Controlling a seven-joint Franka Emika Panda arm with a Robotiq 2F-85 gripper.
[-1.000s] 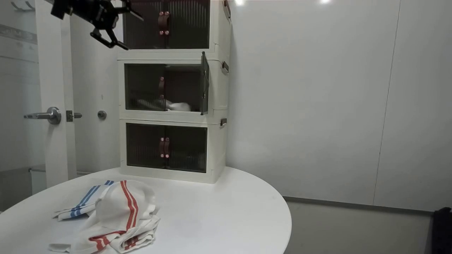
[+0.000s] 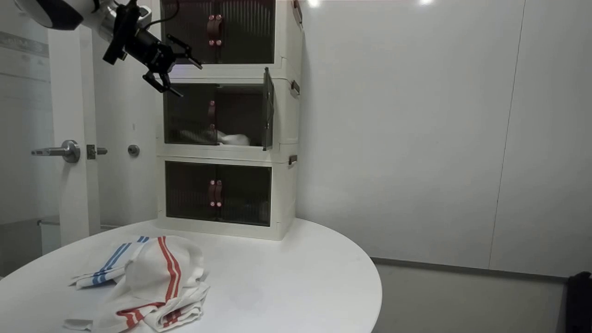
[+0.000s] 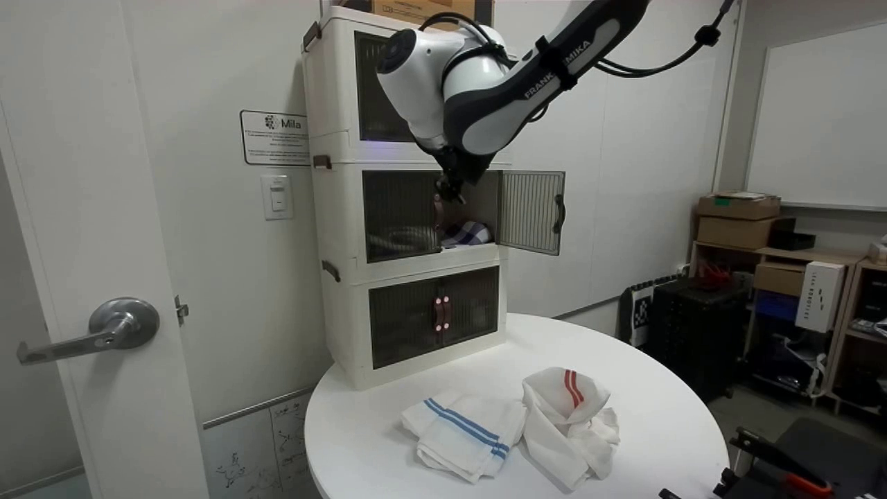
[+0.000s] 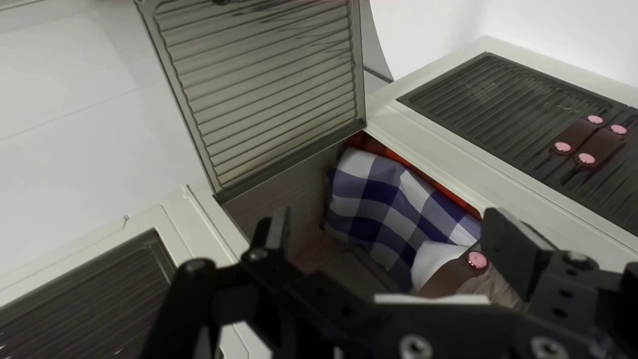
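In exterior view 1 my gripper [image 2: 188, 80] is open, in front of the cabinet's middle level, with nothing between its fingers. The right-hand middle door [image 2: 268, 110] stands open; its left-hand partner [image 2: 190, 114] is shut. Inside the open compartment, the wrist view shows a blue-and-white checked cloth [image 4: 383, 206], something white beside it and a strip of red behind. On the round table [image 2: 261, 277] lie a white cloth with blue stripes [image 3: 466, 432] and a crumpled white cloth with red stripes [image 3: 555, 416], side by side.
The cabinet's upper doors [image 2: 247, 30] and lower doors [image 2: 244, 194] are shut. In exterior view 2 the open door [image 3: 532, 212] juts out to the right of the compartment. The table's right side is bare.
My gripper has moved down and to the right in exterior view 1, nearer the middle compartment, staying open. The cloths and cabinet doors look unchanged.
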